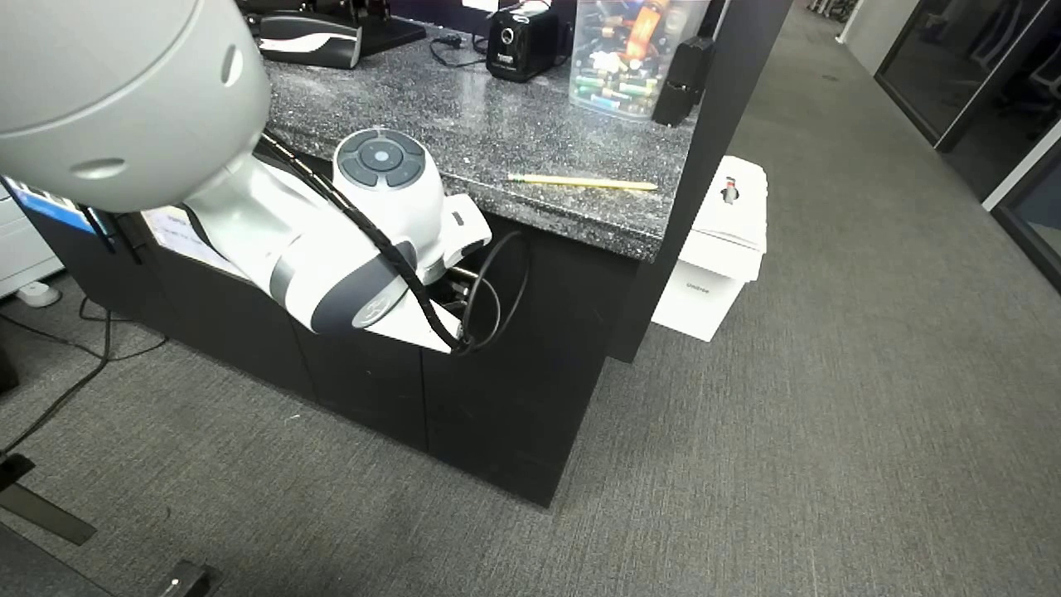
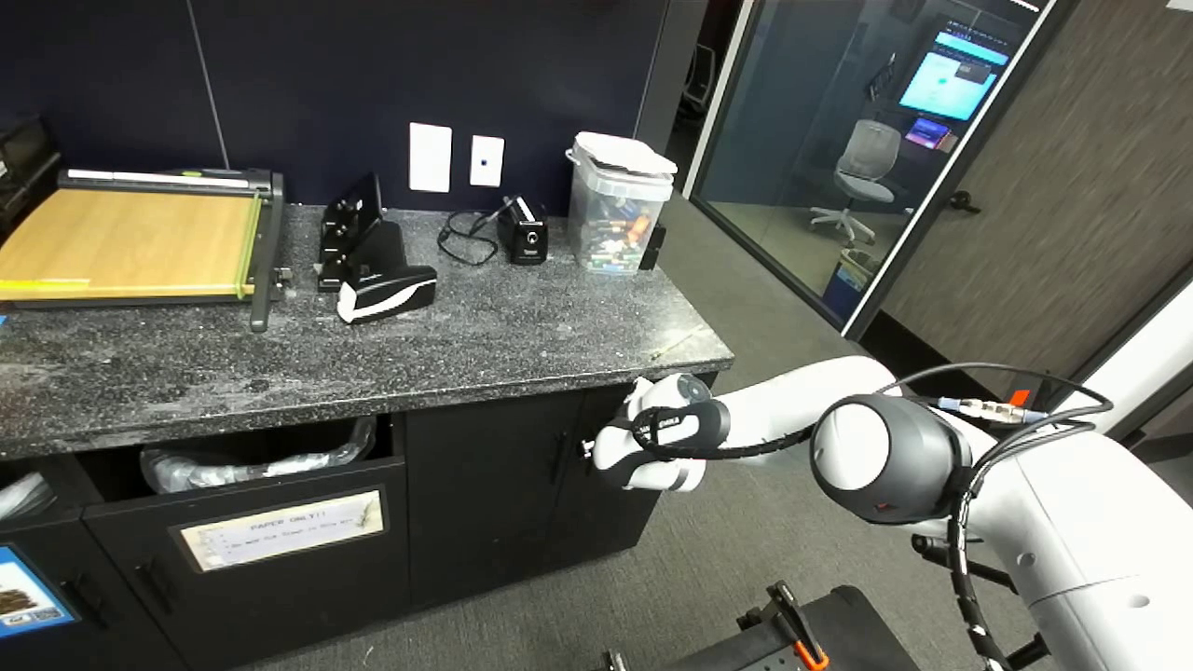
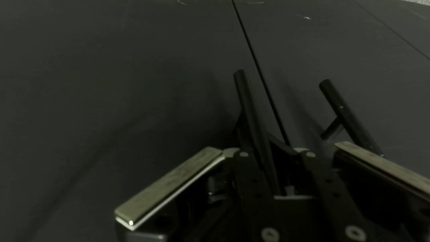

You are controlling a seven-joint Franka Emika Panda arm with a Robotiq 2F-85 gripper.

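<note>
In the wrist view a black bar handle [image 3: 250,107] on a dark cabinet door [image 3: 121,72] runs down between the fingers of my gripper. The fingers are shut on this bar. A second, similar handle [image 3: 342,107] stands to the right, across the seam and outside the fingers. Both door fronts look flush, as far as the wrist view shows. In exterior view 2 the hand [image 2: 660,436] is at the cabinet front under the counter, and it mostly hides the fingers. The arm also covers much of the gripper in exterior view 1.
Above the hand juts the speckled counter [image 2: 537,347], with a pencil [image 1: 582,182] near its edge. A clear bin of batteries [image 2: 615,212], a sharpener [image 2: 522,231] and a stapler [image 2: 386,294] stand farther back. Open carpet [image 1: 796,448] lies in front and to the right.
</note>
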